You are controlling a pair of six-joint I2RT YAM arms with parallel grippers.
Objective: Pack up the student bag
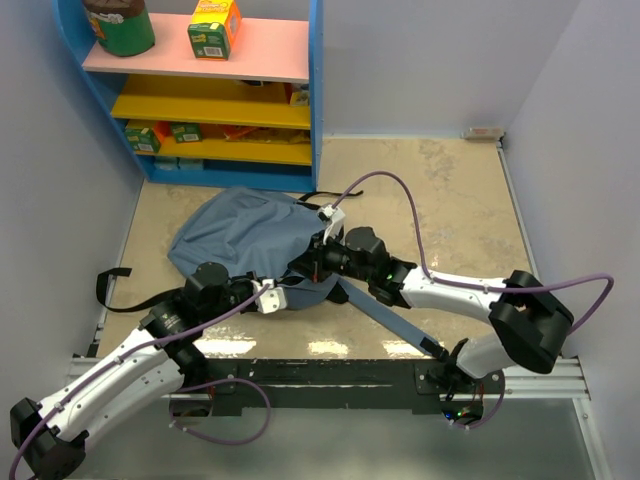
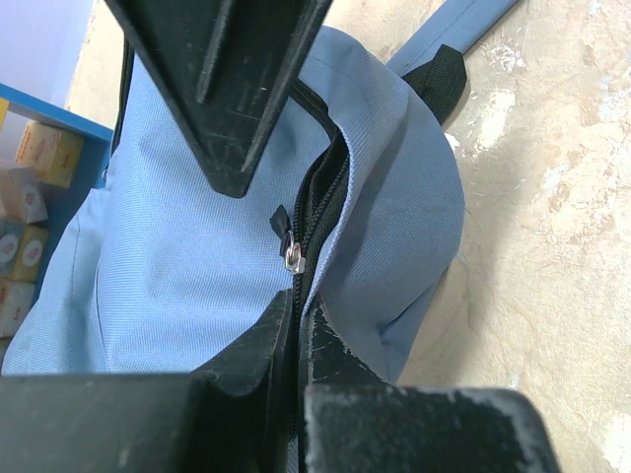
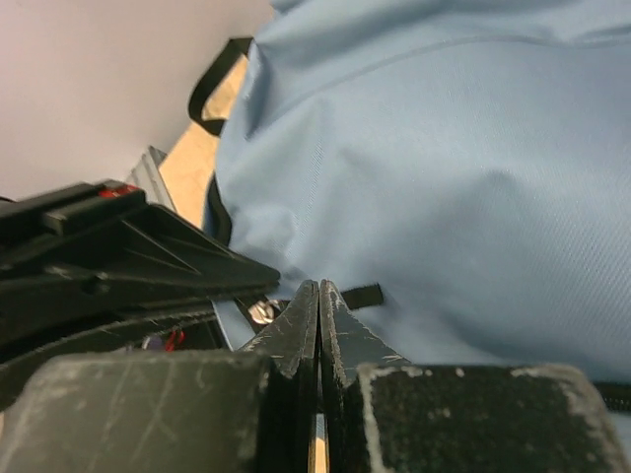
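Note:
The blue student bag (image 1: 240,225) lies on the tan floor board. My left gripper is shut on the bag's edge where the black zipper (image 2: 325,192) runs. Just beyond its fingertips sits the metal zipper slider (image 2: 294,258), with a short black pull tab (image 2: 280,221) lying on the fabric. The right gripper is shut, nothing between its fingers. In the right wrist view the pull tab (image 3: 365,296) shows behind and beside those closed tips, outside them. From the left wrist view, the right gripper's dark fingers (image 2: 232,158) hang above the bag, apart from the slider.
A blue shelf unit (image 1: 316,100) with boxes stands at the back left. One blue strap (image 1: 385,320) stretches out to the right, and a black strap (image 1: 140,304) lies at the left. Free floor (image 1: 440,210) spreads to the right of the bag.

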